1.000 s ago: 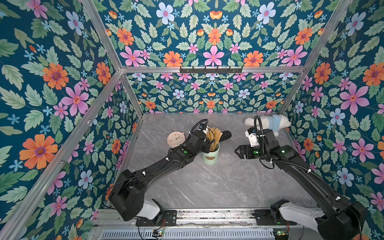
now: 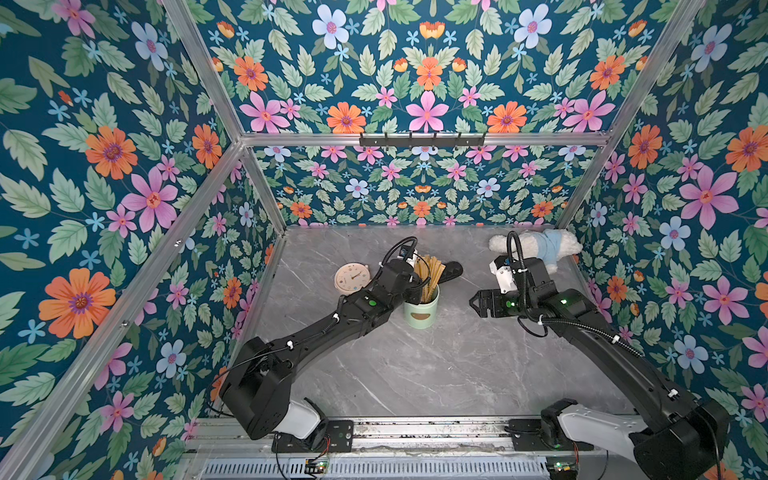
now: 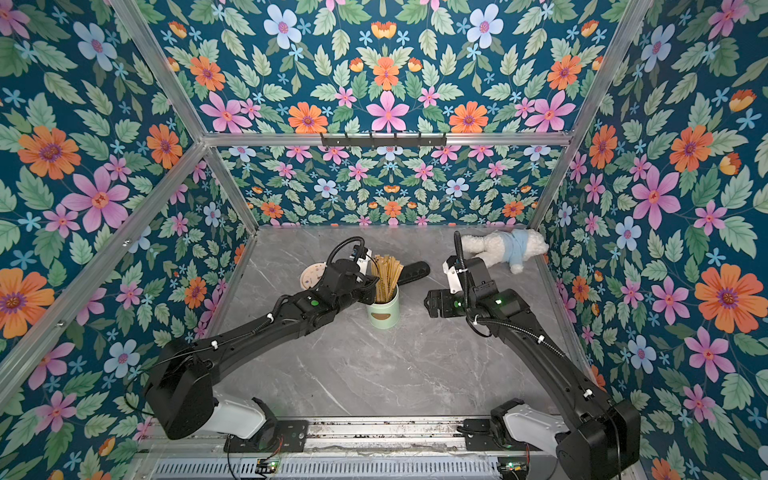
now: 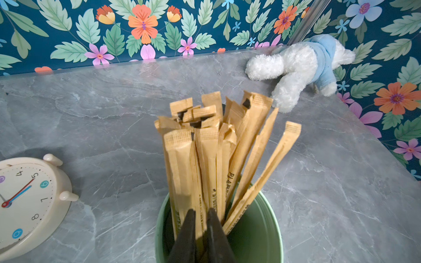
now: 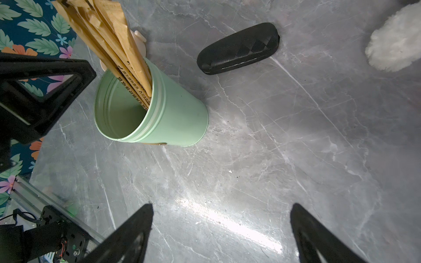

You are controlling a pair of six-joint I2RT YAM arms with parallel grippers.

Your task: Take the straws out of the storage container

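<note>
A mint green container (image 2: 421, 318) stands mid-table, packed with paper-wrapped straws (image 4: 245, 144) that lean out over its rim. My left gripper is at the near side of the straws, its fingertips close together in front of the bundle; whether a straw is between them does not show clearly. My right gripper is open, held well above the table to the right of the container, with only bare table beneath its fingers.
A cream clock (image 2: 352, 277) lies left of the container, a black case (image 5: 239, 48) behind it to the right. A white plush toy (image 3: 516, 244) lies at the back right. The front table is clear.
</note>
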